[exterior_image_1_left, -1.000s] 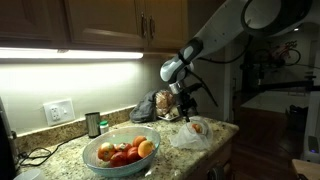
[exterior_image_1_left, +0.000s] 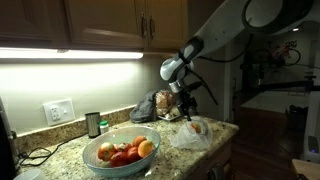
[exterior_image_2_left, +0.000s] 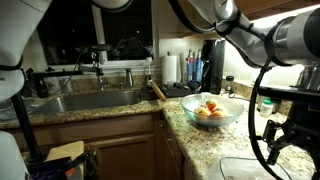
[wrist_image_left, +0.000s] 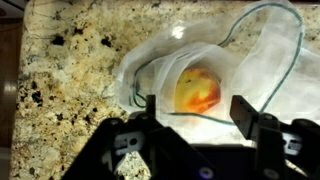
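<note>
In the wrist view a red and yellow fruit, likely a peach or apple (wrist_image_left: 197, 91), lies in a clear plastic bag (wrist_image_left: 150, 70) with a green drawstring edge. My gripper is above the bag, its two dark fingers well apart on either side of the fruit, with nothing visibly held. Exterior view 1 has the bag (exterior_image_1_left: 192, 135) near the counter's right end, the gripper (exterior_image_1_left: 190, 116) just over it. A light blue bowl (exterior_image_1_left: 122, 140) of several red and orange fruits stands farther left.
On the granite counter (exterior_image_1_left: 70, 160), a dark grey canister (exterior_image_1_left: 93, 125) stands behind the bowl. Dark bags (exterior_image_1_left: 148, 108) rest by the wall. Speckled counter left of the bag is clear. A sink (exterior_image_2_left: 95, 92) lies at the far end.
The arm and gripper show little visible movement over the bag. Bowl and bag look to be in the same places.
</note>
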